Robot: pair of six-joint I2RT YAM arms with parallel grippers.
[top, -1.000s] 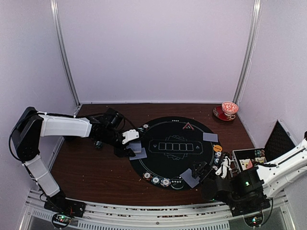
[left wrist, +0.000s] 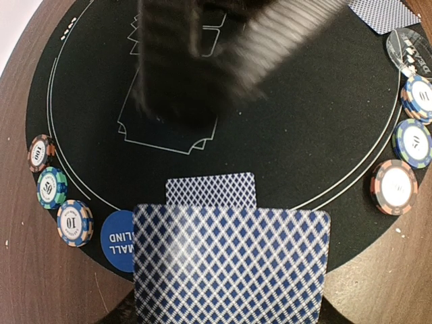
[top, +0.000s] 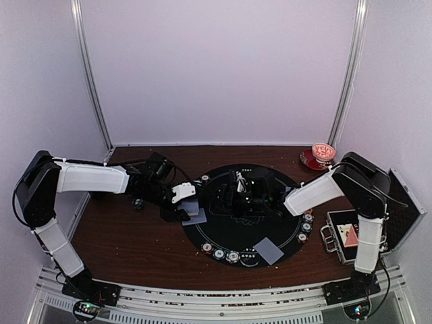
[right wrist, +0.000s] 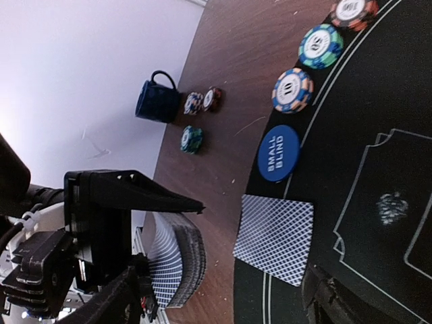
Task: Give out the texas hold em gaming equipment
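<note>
A thick deck of blue-backed cards (left wrist: 229, 263) is gripped by my left gripper (top: 185, 209) at the left edge of the round black poker mat (top: 223, 241). Just beyond the deck, one card (right wrist: 275, 237) lies face down on the mat, near the blue small blind button (right wrist: 278, 152). My right gripper hangs over the mat, its fingers (right wrist: 331, 300) apart and nothing visible between them. It shows blurred in the left wrist view. Other face-down cards lie at the mat's front (top: 268, 250) and at its right side, the latter partly hidden by the right arm.
Poker chips (top: 219, 254) ring the mat. An open case (top: 343, 234) stands at the right, a red cup on a saucer (top: 322, 152) at the back right. Beyond the left edge are a dark mug (right wrist: 157, 98) and loose chips. The front left table is bare.
My right gripper has swept from the front right of the mat across its middle toward the deck. The left arm and deck have stayed still.
</note>
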